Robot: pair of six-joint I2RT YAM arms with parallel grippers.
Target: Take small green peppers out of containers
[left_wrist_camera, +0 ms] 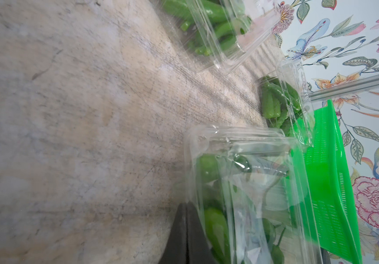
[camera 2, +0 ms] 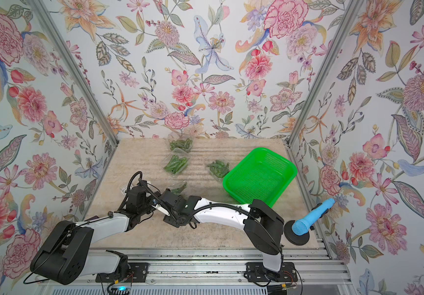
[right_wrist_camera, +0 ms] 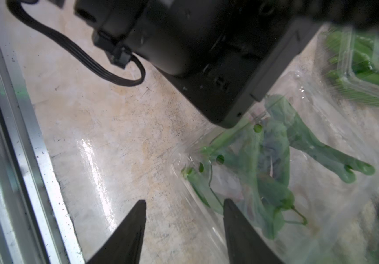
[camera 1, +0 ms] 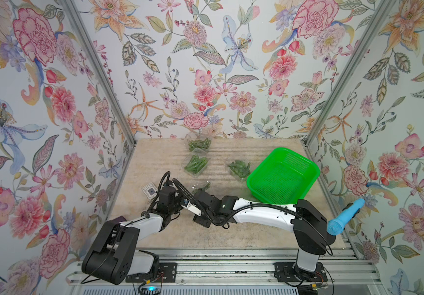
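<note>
A clear plastic clamshell of green peppers (right_wrist_camera: pixel 268 167) lies at the front middle, below both grippers in the top views. My left gripper is shut at that box's near side, nothing visible between its fingers. My right gripper stands open over the box's corner, with the left gripper's housing (right_wrist_camera: pixel 215 88) just beyond it. Further back are more boxes of peppers: one at the back (camera 1: pixel 199 144), one in the middle (camera 1: pixel 195 164) and one to the right (camera 1: pixel 239 168), beside the green basket.
The green basket (camera 1: pixel 266 162) occupies the table's right side. A blue cylindrical object (camera 2: pixel 315 213) on a stand is at the far right. A small pale item (camera 1: pixel 149 190) lies on the left, where the table is otherwise fairly clear. Metal rails edge the front.
</note>
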